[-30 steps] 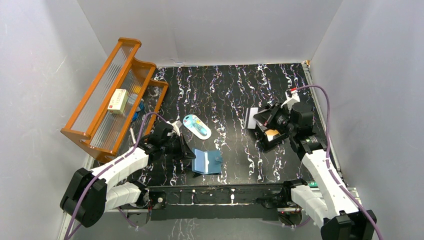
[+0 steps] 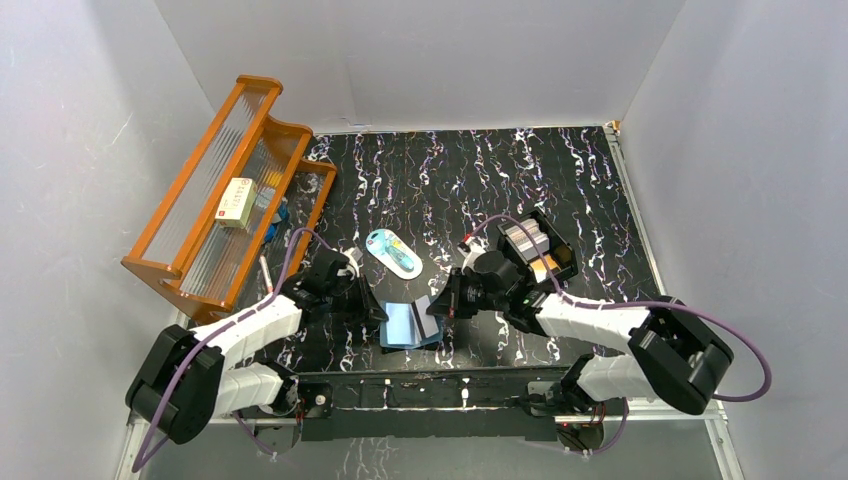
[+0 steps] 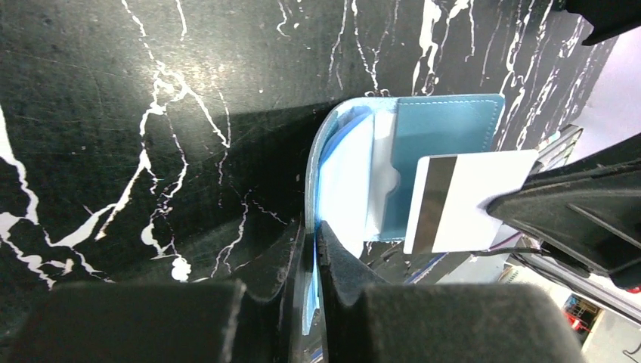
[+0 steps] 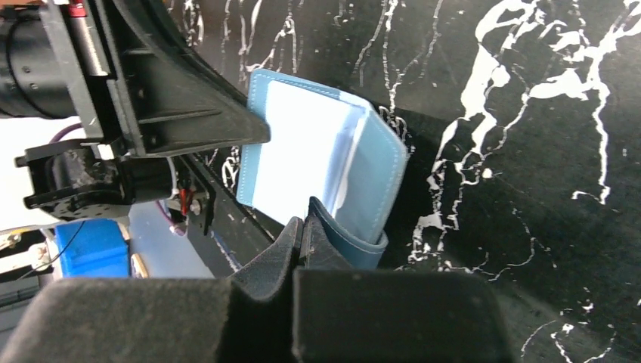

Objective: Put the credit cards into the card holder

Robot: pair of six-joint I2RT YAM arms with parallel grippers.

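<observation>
The light-blue card holder [image 2: 398, 326] lies spread open near the table's front edge. My left gripper is shut on its left edge. A white card with a dark stripe [image 3: 475, 198] is pinched at its outer end by my right gripper [image 2: 438, 306]. In the left wrist view the card's striped end overlaps the holder's right-hand panel [image 3: 447, 128], whose pocket faces up. The whole stripe shows, outside the pocket. From the right wrist view, the holder's pale inner panel [image 4: 301, 147] and the left gripper's fingers [image 4: 204, 121] appear; the card's face is hard to make out there.
A black box [image 2: 566, 262] with more cards stands at the right. Behind the holder lies a white-and-teal packaged item [image 2: 394, 254]. The wooden rack [image 2: 240, 170] fills the left side. The table's back middle is clear.
My right gripper has carried the card from beside the black box leftward and toward the front, down to the holder. The left gripper and holder have hardly moved.
</observation>
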